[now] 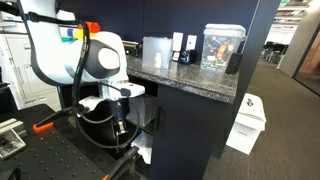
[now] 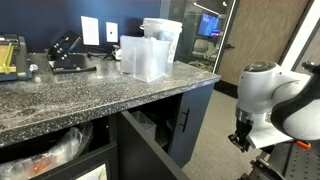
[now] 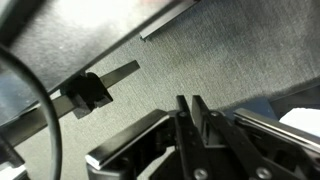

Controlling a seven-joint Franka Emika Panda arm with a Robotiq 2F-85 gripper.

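Observation:
Beside the counter, the white arm (image 1: 90, 62) reaches down towards the dark lower cabinet (image 1: 182, 125). In the wrist view my gripper shows dark fingers with a narrow gap and nothing seen between them. Grey floor and slanting panel edges lie beyond the fingertips. From the second exterior view the gripper (image 2: 242, 140) is at the right, clear of the cabinet door (image 2: 190, 122) with its upright handle. An open black compartment under the counter holds a clear plastic bag (image 2: 48, 155).
The speckled countertop (image 1: 190, 77) carries a translucent bin (image 1: 157, 52) and a clear tub (image 1: 220, 47). A white box (image 1: 246, 125) stands on the floor. A black edge (image 2: 150, 145) juts out from the cabinet. Carpet to the right is free.

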